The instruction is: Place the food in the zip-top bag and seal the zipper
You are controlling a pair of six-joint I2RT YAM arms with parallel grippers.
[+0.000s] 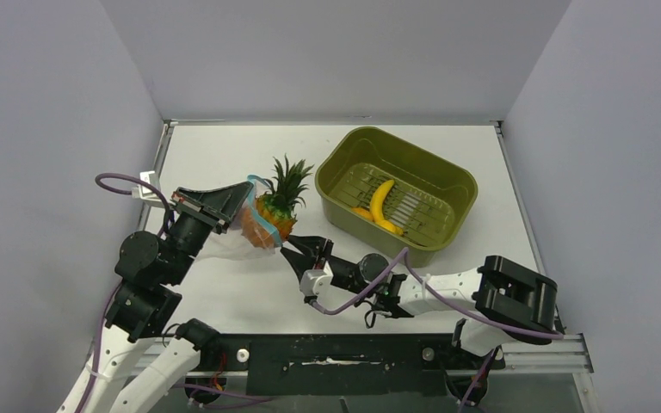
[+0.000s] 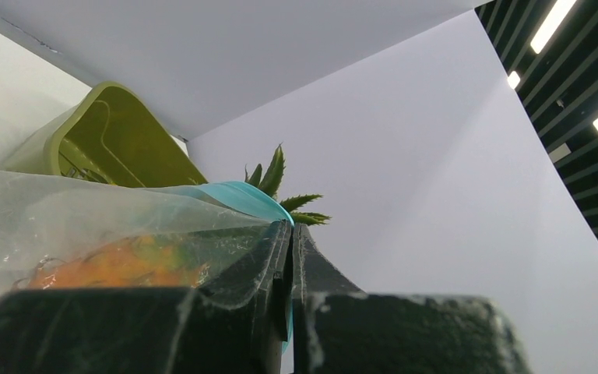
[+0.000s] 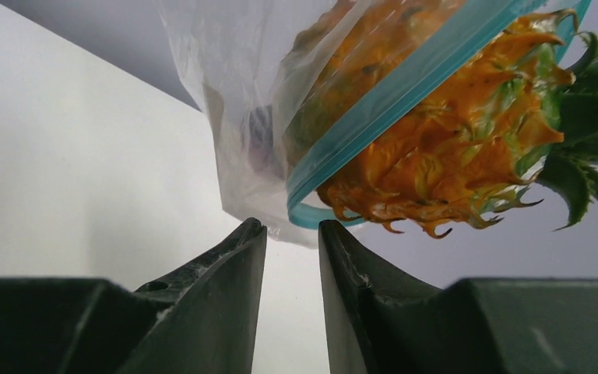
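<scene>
A pineapple [image 1: 271, 215] with green leaves sits partly inside the clear zip bag [image 3: 226, 132], its crown poking out past the cyan zipper strip [image 3: 389, 101]. My left gripper is shut on the bag's zipper edge, holding it up. My right gripper, part open, is just below the zipper's lower corner, with nothing clearly between its fingers.
A green bin [image 1: 456, 228] at the back right holds a yellow banana [image 1: 379, 202] and another yellow item. The white table is clear in front of the bag and to the far back left.
</scene>
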